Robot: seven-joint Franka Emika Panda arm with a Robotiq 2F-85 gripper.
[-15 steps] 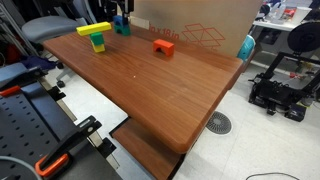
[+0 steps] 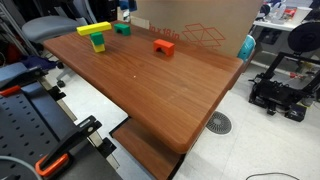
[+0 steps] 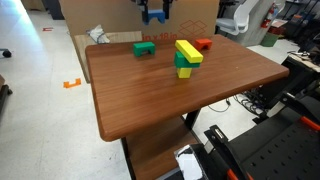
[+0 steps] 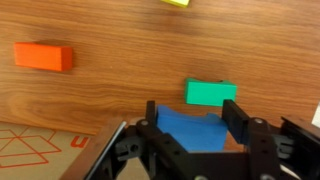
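Note:
My gripper is shut on a blue block, with one dark finger on each side of it. In exterior view 2 the blue block hangs in the air over the far part of the table, clear of the green block lying below. Exterior view 1 shows the blue block only partly, at the top edge. A stack stands elsewhere on the table: a long yellow block crosswise on top, a green block under it and a yellow block at the bottom.
An orange-red block lies alone on the wooden table. Beyond the table's far side stands a cardboard panel with red lines. Much of the tabletop toward the rounded end in exterior view 1 is bare.
The blue block was low by the loose green block; it has risen with my gripper to the top of exterior view 1. The stack and the orange-red block have stayed put.

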